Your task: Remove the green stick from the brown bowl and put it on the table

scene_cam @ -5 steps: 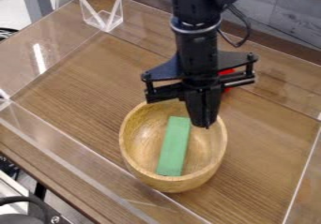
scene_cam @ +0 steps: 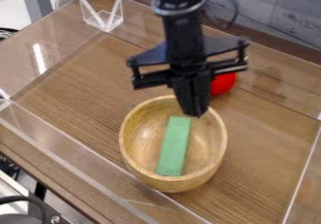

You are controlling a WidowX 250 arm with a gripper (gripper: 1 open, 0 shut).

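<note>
A green stick [scene_cam: 175,145] lies in the brown bowl [scene_cam: 129,145], lengthwise towards the camera and resting on the bottom. The bowl stands on the wooden table [scene_cam: 69,101]. Above the bowl's far rim hangs my black gripper [scene_cam: 163,84], shut with nothing held. The stick is clear of its fingers, below and nearer the camera. The dark arm hides part of the table behind.
A red object [scene_cam: 223,83] sits just behind the bowl on the right, partly covered by the gripper. At the far left stands a clear, wire-like item [scene_cam: 103,18]. Bare table lies left and right of the bowl.
My gripper has risen and shifted left, turning a little, and more of the red object shows. The green stick and the bowl have stayed where they were.
</note>
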